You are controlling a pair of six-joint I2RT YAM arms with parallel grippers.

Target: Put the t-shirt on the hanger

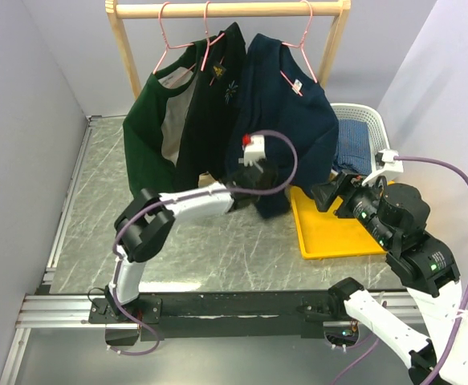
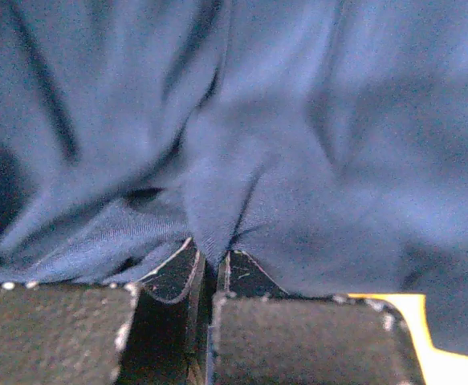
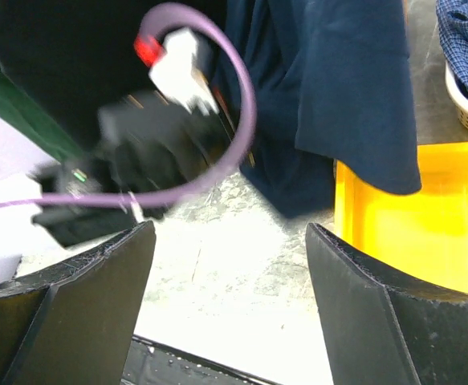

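Note:
A navy t shirt (image 1: pixel 278 104) hangs from a pink hanger (image 1: pixel 299 42) at the rail's right. My left gripper (image 1: pixel 246 180) is shut on the shirt's lower part; its wrist view shows bunched navy fabric (image 2: pixel 217 200) between the fingertips. My right gripper (image 1: pixel 334 192) is part open right of the shirt, nothing seen between its fingers. The navy t shirt (image 3: pixel 354 88) hangs ahead of it.
Dark green and black garments (image 1: pixel 149 136) hang on the wooden rail (image 1: pixel 242 10) to the left. A yellow tray (image 1: pixel 338 237) and a white basket (image 1: pixel 374 120) of blue cloth stand right. The marble floor is clear at left.

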